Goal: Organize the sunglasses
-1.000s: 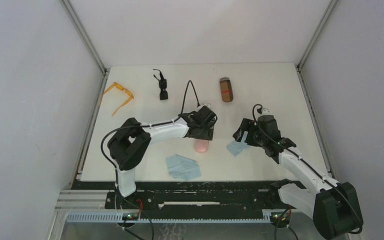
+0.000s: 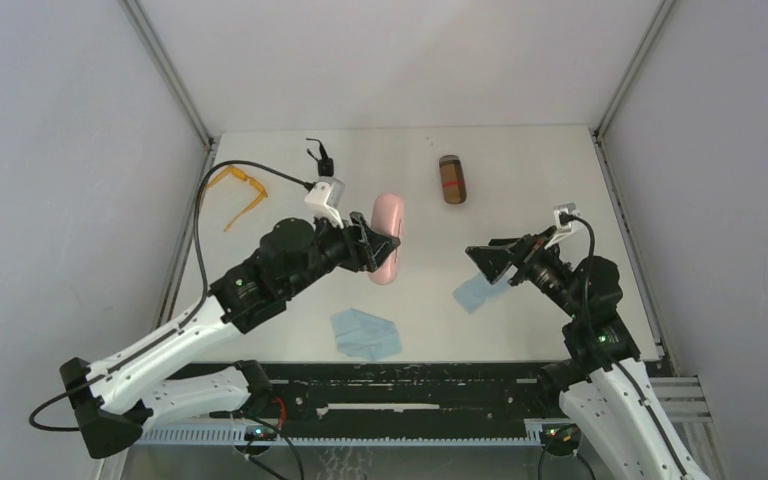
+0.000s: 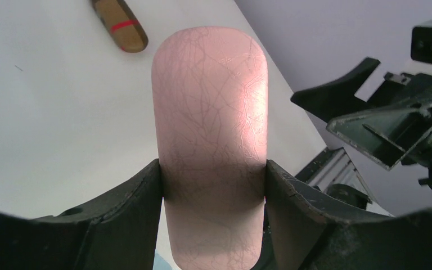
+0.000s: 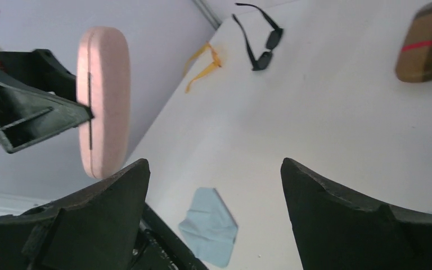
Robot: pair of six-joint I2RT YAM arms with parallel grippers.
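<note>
A closed pink glasses case [image 2: 387,238] is raised above the table, and my left gripper [image 2: 373,243] is shut on it. The left wrist view shows the pink case [image 3: 211,135] between both fingers, its long side upright in the picture. My right gripper [image 2: 491,262] stands open and empty over the right part of the table, apart from the case. Orange-framed glasses [image 2: 250,183] lie at the back left with their arms spread. Black sunglasses [image 2: 325,165] lie to their right, partly hidden by the left arm in the top view. A brown case with a red band [image 2: 452,180] lies at the back.
One light blue cloth [image 2: 366,335] lies near the table's front edge. Another blue cloth [image 2: 476,292] lies under the right gripper, partly covered. The white table [image 2: 550,170] is bare at the back right and in the middle.
The left gripper has risen from the table with the pink case, moving left and turning. The right gripper has also lifted and shifted slightly. The glasses, brown case and cloths have stayed put.
</note>
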